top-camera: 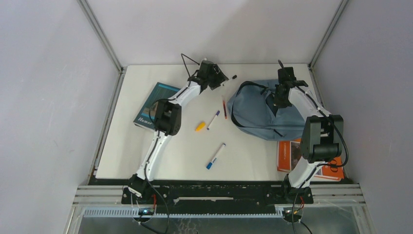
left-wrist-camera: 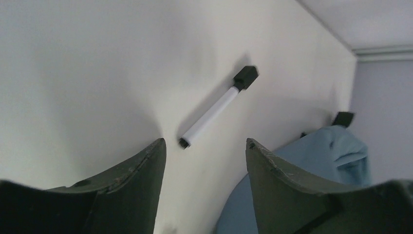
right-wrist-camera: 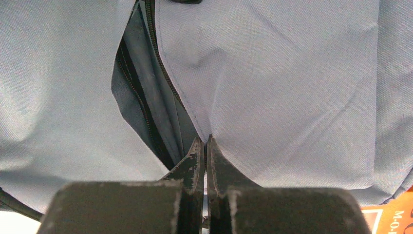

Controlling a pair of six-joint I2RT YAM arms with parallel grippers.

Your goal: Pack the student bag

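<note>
In the left wrist view, the black-capped marker (left-wrist-camera: pixel 210 116) lies on the white table, ahead of the fingertips and outside the fingers. My left gripper has its fingers apart with nothing between them. From above, the marker's black cap (top-camera: pixel 234 76) shows just past that gripper at the table's far side. The blue-grey bag (top-camera: pixel 249 117) lies at the right. My right gripper is shut on the edge of the bag's fabric beside a zipped opening (right-wrist-camera: pixel 163 107), holding it partly parted. The inside of the bag is mostly hidden.
On the table are a red-and-dark pen (top-camera: pixel 225 109), a blue-capped marker (top-camera: pixel 213 120), a yellow-orange item (top-camera: pixel 200 126) and a blue-ended marker (top-camera: pixel 215 156). A teal book (top-camera: pixel 146 109) lies left, partly under the left arm; orange books (top-camera: pixel 284 156) lie right. The front middle is mostly clear.
</note>
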